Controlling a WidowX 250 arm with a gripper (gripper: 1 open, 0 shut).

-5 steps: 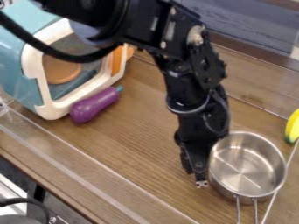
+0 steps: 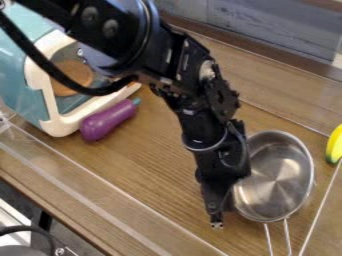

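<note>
My gripper [image 2: 217, 208] is low over the wooden table, at the left side of a steel pot [image 2: 278, 175] with a wire handle pointing to the front. The fingers look shut, with nothing clearly between them; the arm partly hides the pot's left rim. A purple eggplant [image 2: 107, 122] lies to the left, beside a teal and white toy oven [image 2: 54, 118].
A yellow banana [image 2: 334, 142] lies at the right edge, behind the pot. A pale wall [image 2: 281, 30] runs along the back. The table [image 2: 134, 170] is bare in the middle and front left.
The gripper has moved left and slightly toward the front. The pot has shifted left and back, staying next to the gripper.
</note>
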